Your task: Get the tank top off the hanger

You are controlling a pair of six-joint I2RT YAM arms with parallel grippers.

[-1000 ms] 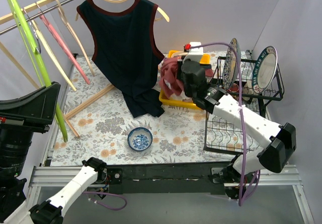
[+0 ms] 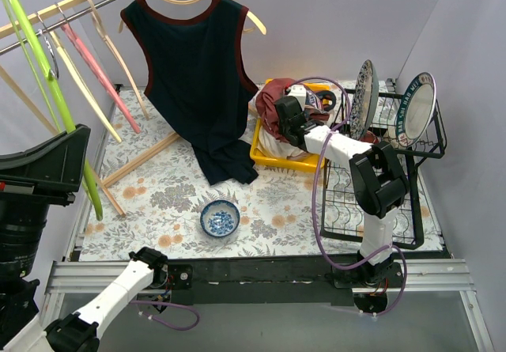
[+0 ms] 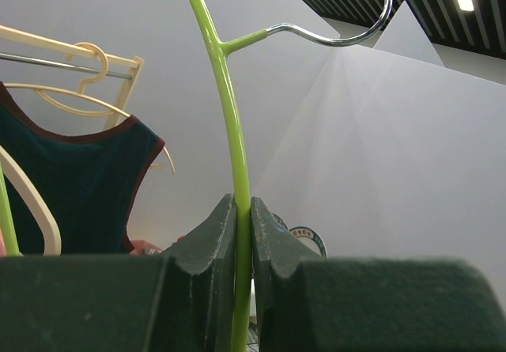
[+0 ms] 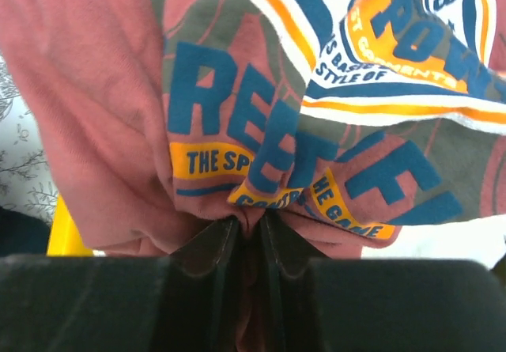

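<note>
A light green hanger [image 3: 229,107] stands bare between the fingers of my left gripper, shut on its slim bar; its metal hook shows at upper right. Over the yellow basket my right gripper points down into a dusty-red garment [image 4: 87,123] printed with blue and orange lettering. Red cloth gathers at its close-set fingertips and runs between them; whether they grip it firmly is unclear. The dark green tank top [image 2: 194,67] with maroon trim hangs from a pale hanger [image 2: 259,22] on the rail.
Several empty hangers, one of them pink [image 2: 100,75], hang left on the rail. The yellow basket [image 2: 288,162] holds crumpled cloth. A black rack [image 2: 348,233] with two plates stands right, and a blue-patterned bowl [image 2: 220,219] sits front centre.
My right arm has folded back, its elbow shifting left and its gripper staying over the basket. The red cloth has shifted there. The left arm holds its place; the hanger sways slightly.
</note>
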